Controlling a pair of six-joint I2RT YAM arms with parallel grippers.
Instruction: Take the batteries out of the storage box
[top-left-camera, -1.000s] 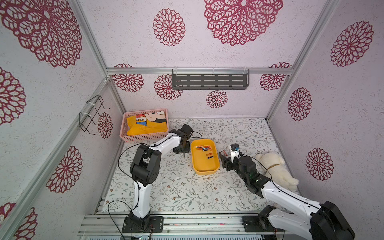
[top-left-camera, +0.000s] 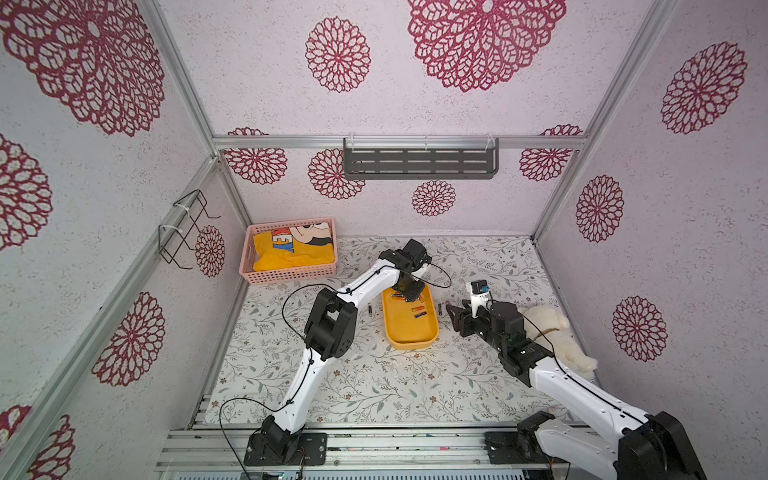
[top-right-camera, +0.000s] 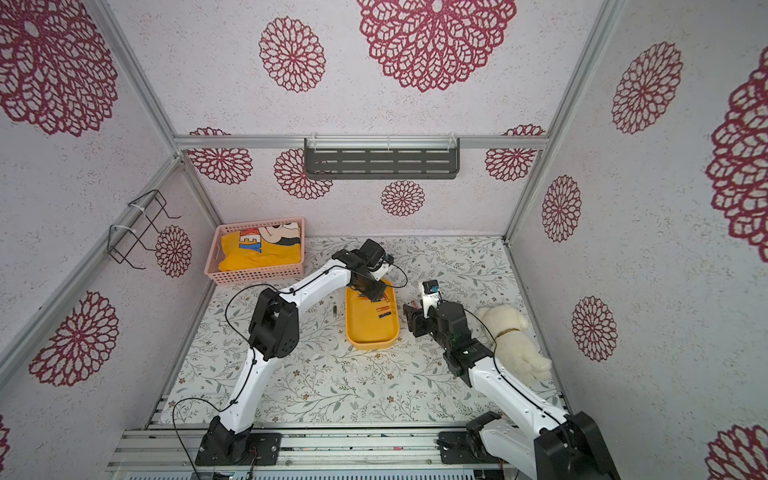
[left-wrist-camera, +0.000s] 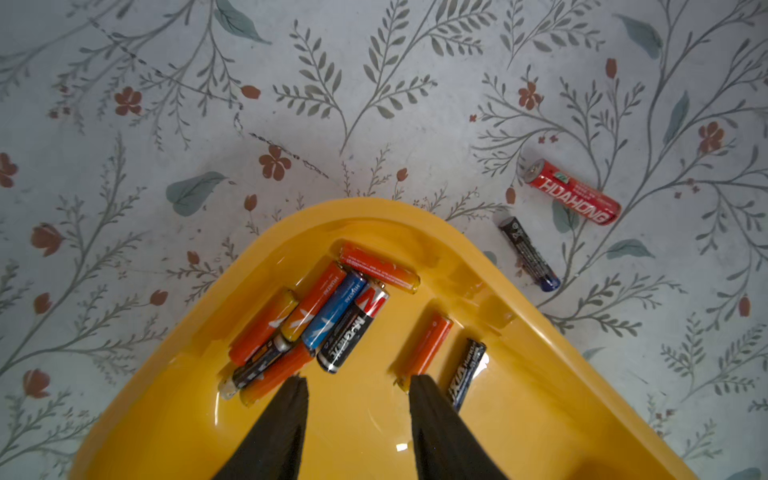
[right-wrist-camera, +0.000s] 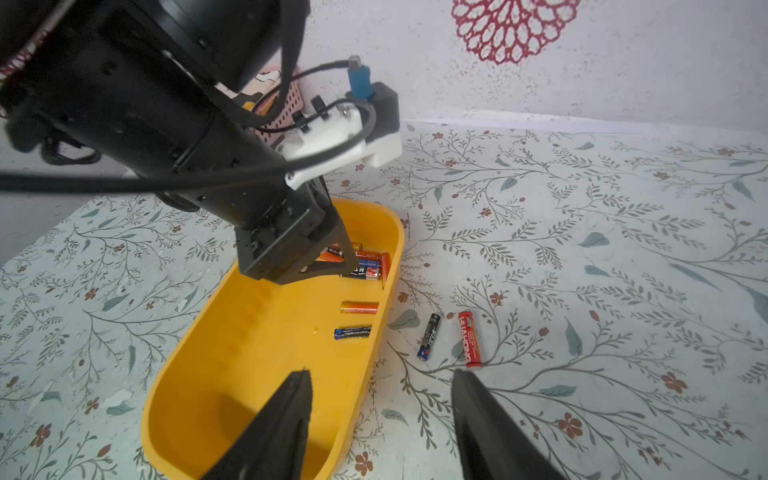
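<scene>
The yellow storage box (top-left-camera: 409, 342) stands mid-table with several batteries inside. A tight cluster, among them a blue battery (left-wrist-camera: 334, 310) and a black-and-red battery (left-wrist-camera: 352, 328), lies at its far end. Apart from these, an orange battery (left-wrist-camera: 426, 348) and a black battery (left-wrist-camera: 466, 373) lie near the right wall. My left gripper hangs over the far part of the box, open and empty. To the right of the box, my right gripper is open above the table with nothing between its fingers.
On the table right of the box lie a red battery (right-wrist-camera: 469, 339) and a black battery (right-wrist-camera: 429, 337). Another dark battery (top-left-camera: 370, 309) lies left of it. A pink basket (top-left-camera: 289, 277) stands back left, a plush toy (top-right-camera: 512, 344) at right. The front table is clear.
My left gripper has risen from beside the dark battery left of the box and swung right over the box. The right arm has shifted slightly; that dark battery stays on the table.
</scene>
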